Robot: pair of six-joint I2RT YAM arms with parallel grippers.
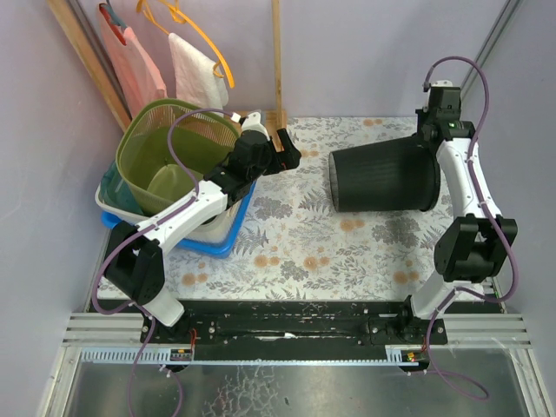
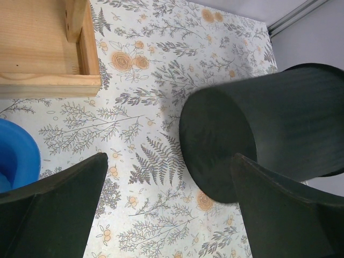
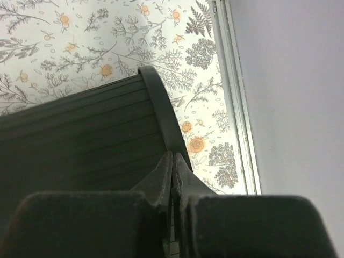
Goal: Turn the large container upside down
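The large black container lies on its side on the patterned table, its flat left end toward the middle; that end also shows in the left wrist view. My right gripper is shut at the rim of the container's right end; whether any of the rim is between its fingertips I cannot tell. My left gripper stands open above the table, left of the container, with nothing between its fingers.
Nested tubs, green and blue, fill the left side. A wooden stand with hanging cloths is at the back. Walls and a rail bound the right. The front middle is clear.
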